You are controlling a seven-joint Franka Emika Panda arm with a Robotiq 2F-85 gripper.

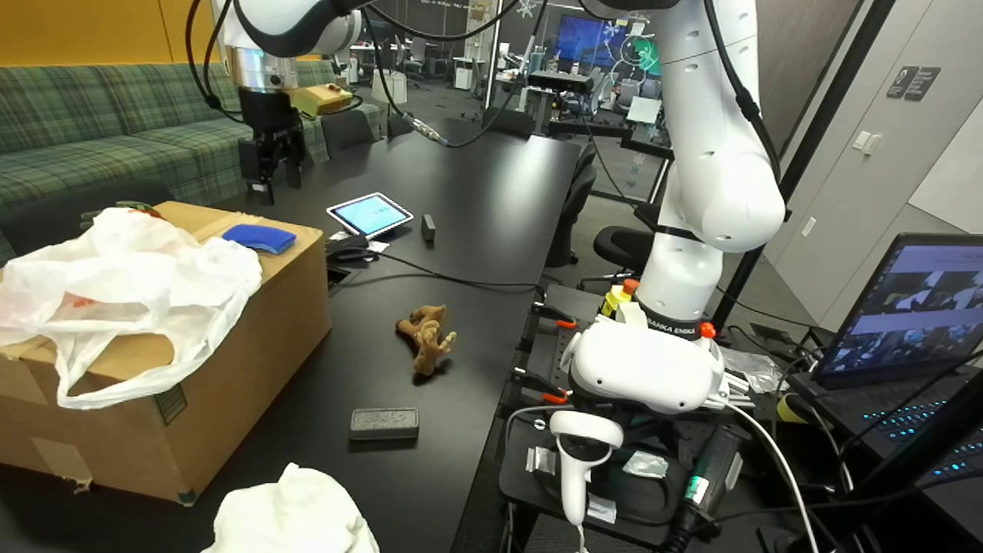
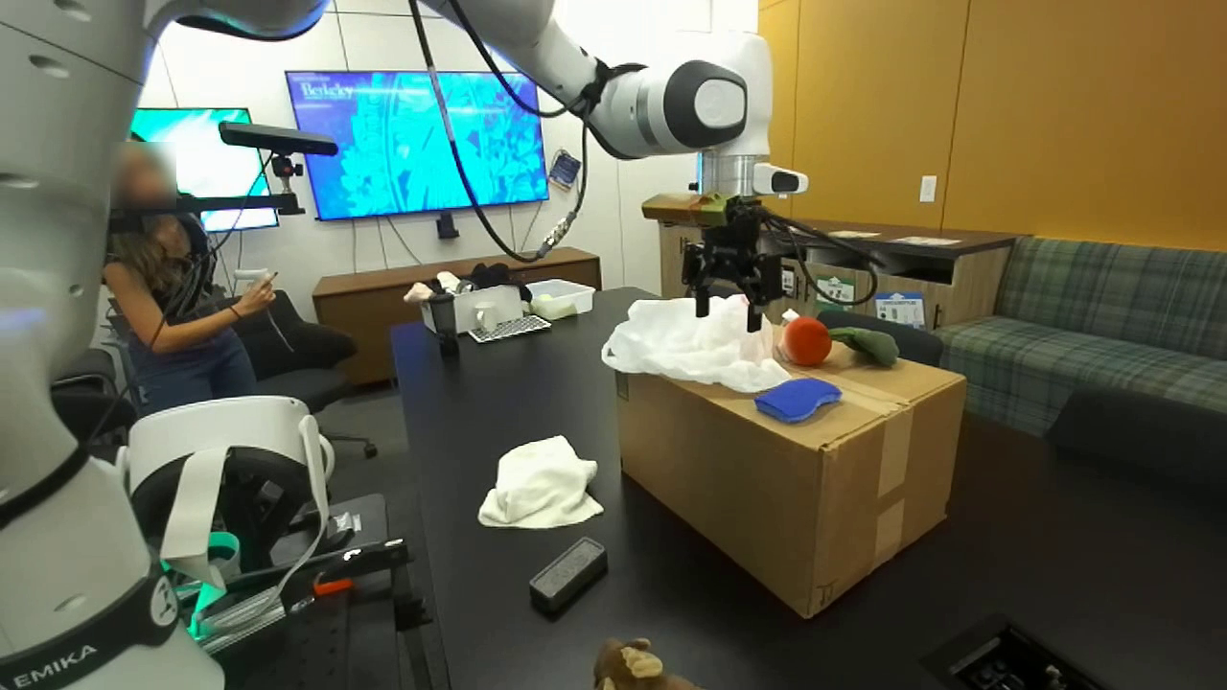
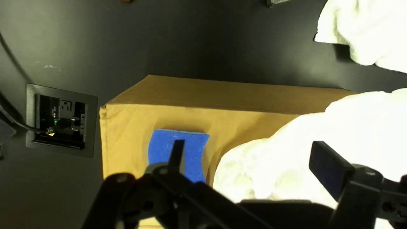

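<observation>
My gripper (image 2: 727,316) stands open above the cardboard box (image 2: 722,483), with no object held between its fingers. In the wrist view one finger (image 3: 176,158) overlaps the blue sponge (image 3: 164,144), and the other finger (image 3: 330,171) hangs over the white plastic bag (image 3: 282,152). Both lie on the box top. Behind the sponge in exterior view 2 are a red-orange ball (image 2: 806,341) and a dark green item (image 2: 868,344). How high the gripper hovers over the box is hard to judge.
Beside the box, the black table holds a white cloth (image 1: 292,516), a dark eraser block (image 1: 384,424) and a brown plush toy (image 1: 428,339). Further back lies a tablet (image 1: 370,213). A socket well (image 3: 61,120) is sunk beside the box. Much of the table is bare.
</observation>
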